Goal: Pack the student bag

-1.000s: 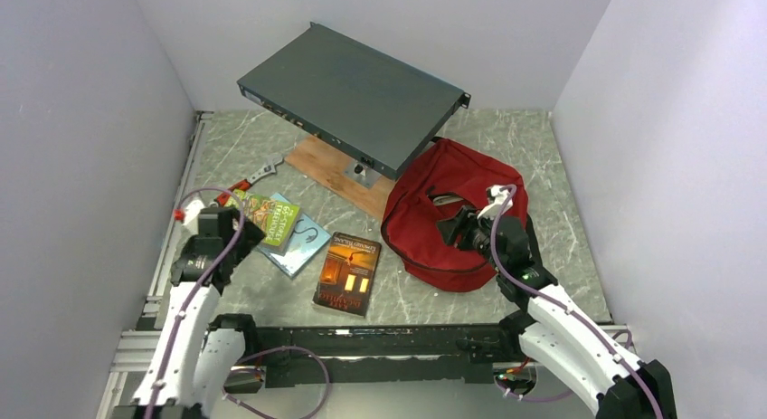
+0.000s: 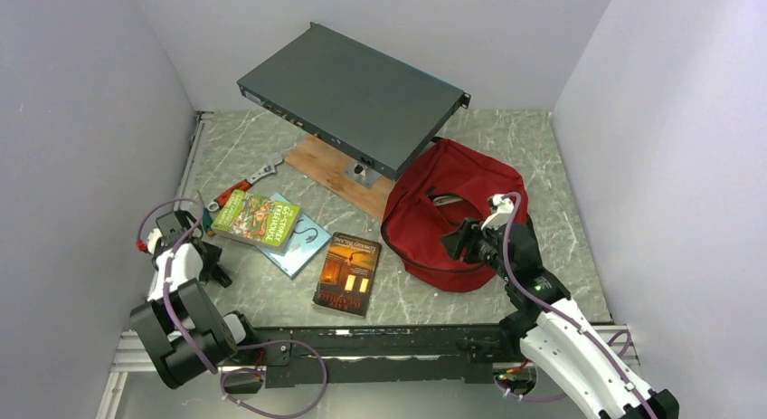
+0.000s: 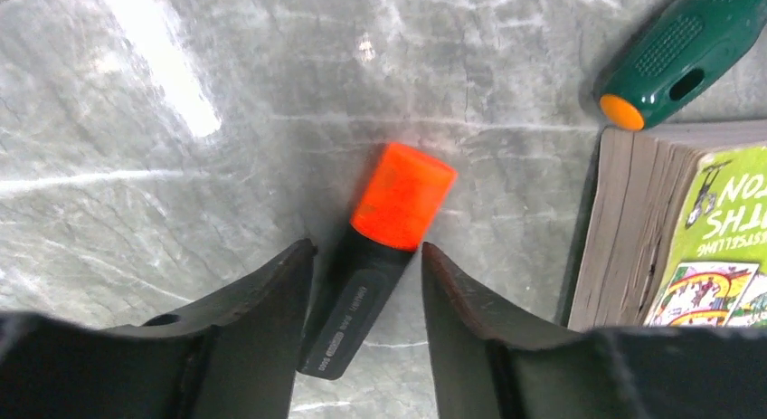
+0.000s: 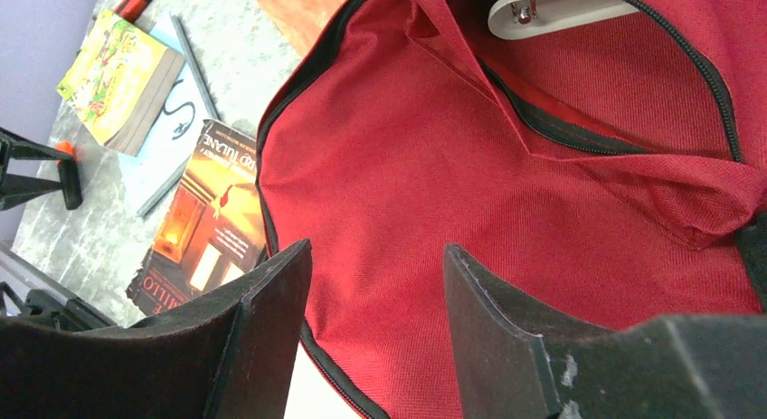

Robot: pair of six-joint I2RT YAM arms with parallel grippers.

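Observation:
A black highlighter with an orange cap (image 3: pixel 402 191) lies on the table, with my left gripper around it, fingers apart on either side, contact unclear. The red bag (image 2: pixel 432 247) lies right of centre, with my right gripper open over it, nothing between the fingers. A green treehouse book (image 2: pixel 255 218) rests on a light-blue book (image 2: pixel 306 244). An orange-covered book (image 2: pixel 346 274) lies beside them. A green-handled tool (image 3: pixel 677 59) is above the marker in the left wrist view.
A large dark rack unit (image 2: pixel 353 93) stands over a wooden board (image 2: pixel 326 170) at the back. An orange-handled wrench (image 2: pixel 244 182) lies behind the books. Walls close in both sides. Free table shows front left and right of the bag.
My left arm has moved left from over the green book down to the table's left edge at the marker. The right arm has shifted slightly rightward and toward the front.

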